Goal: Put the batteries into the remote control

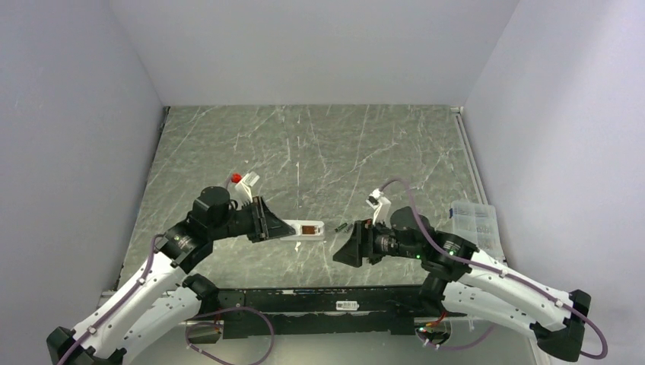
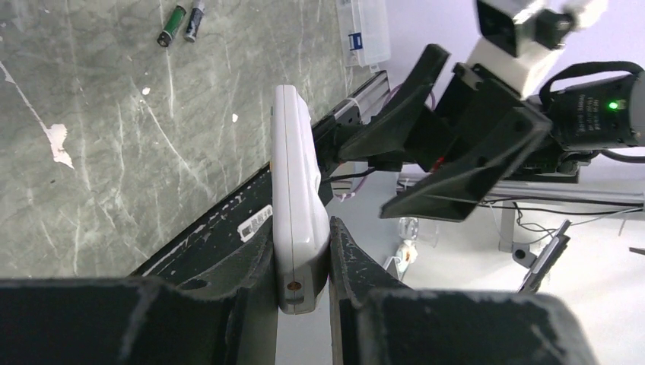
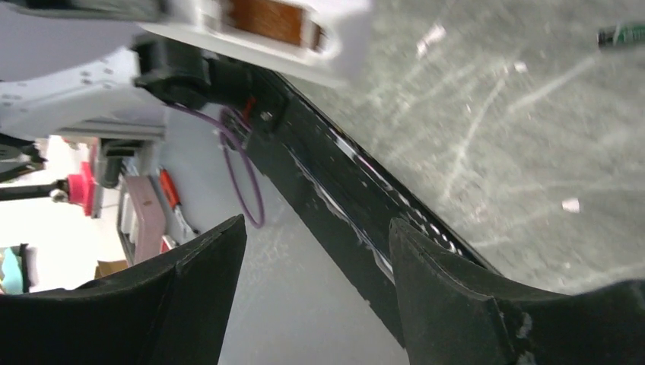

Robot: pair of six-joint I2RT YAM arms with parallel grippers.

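The white remote (image 1: 303,230) is held in my left gripper (image 1: 285,228), its open battery compartment facing up in the top view. In the left wrist view it (image 2: 297,182) stands end-on between the fingers. My right gripper (image 1: 346,251) is open and empty, right of and slightly below the remote, apart from it. In the right wrist view the remote (image 3: 342,42) is blurred above the spread fingertips. A green battery (image 2: 171,26) and a dark silver battery (image 2: 192,21) lie on the table.
A clear plastic organiser box (image 1: 475,228) sits at the table's right side. The back of the marble table (image 1: 312,144) is clear. The black front edge (image 1: 289,300) runs below both arms, with walls at back and sides.
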